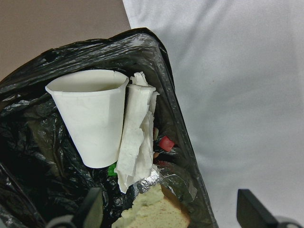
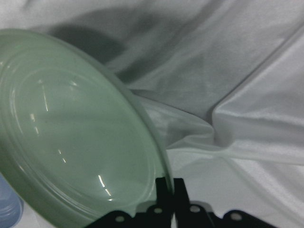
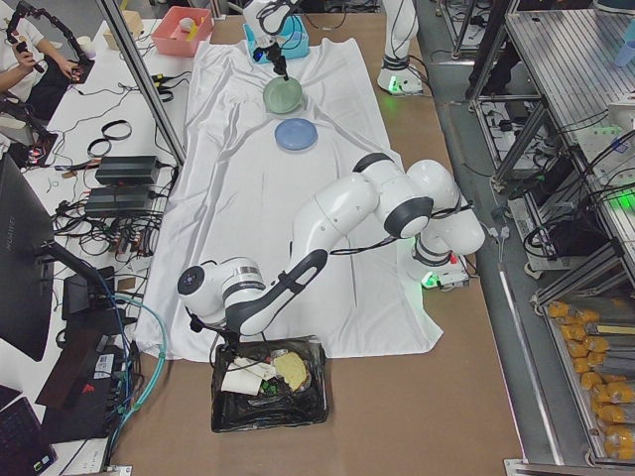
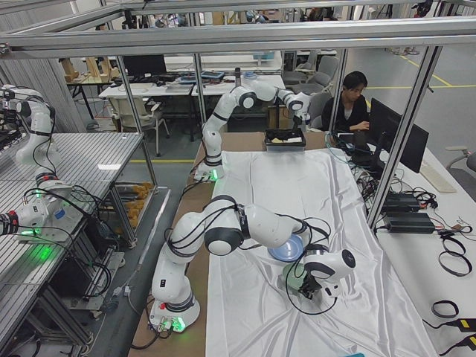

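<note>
My right gripper is shut on the rim of a green plate [image 2: 76, 133], which fills the left of the right wrist view and sits at the far end of the white cloth in the camera left view. A blue plate [image 3: 296, 134] lies beside it. My left gripper hangs open over a black-lined bin [image 3: 223, 402] holding a paper cup [image 1: 88, 121], crumpled paper [image 1: 135, 137], bread [image 1: 161, 213] and small scraps; nothing shows held between its fingers.
Monitors, cables and black boxes crowd the side table [image 3: 79, 188]. A light blue container [image 3: 294, 40] and a red bin [image 3: 182, 30] stand at the far end. The middle of the cloth [image 3: 238, 208] is clear.
</note>
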